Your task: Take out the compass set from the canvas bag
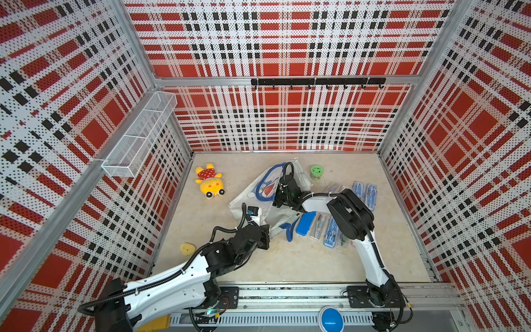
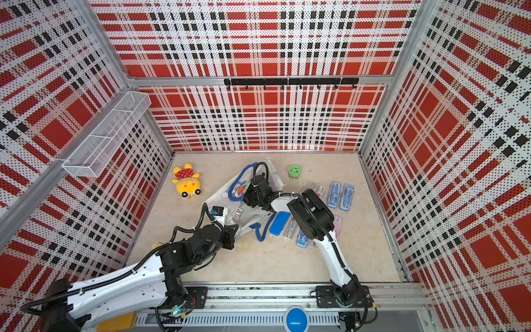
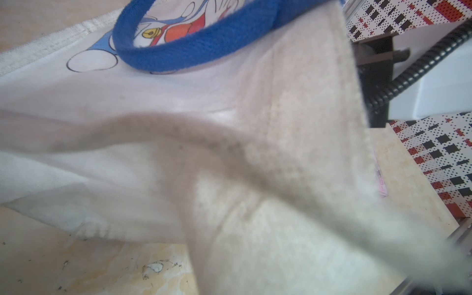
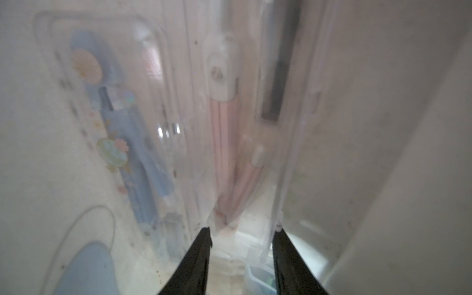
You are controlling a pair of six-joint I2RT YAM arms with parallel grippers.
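Observation:
The white canvas bag (image 1: 246, 196) with blue straps lies in the middle of the table, its cloth filling most of the left wrist view. My right gripper is inside the bag, part open, its fingertips at clear plastic cases: one holding a blue compass (image 4: 125, 142), one beside it with pink items (image 4: 223, 137). Nothing shows clearly held between the fingers. My left gripper (image 1: 262, 235) is at the bag's front left; its fingers are hidden in its wrist view.
Several blue and clear cases (image 1: 330, 232) lie right of the bag, a green tub (image 1: 316, 171) behind it, and a yellow plush toy (image 1: 210, 182) at the left. The front left of the table is mostly bare.

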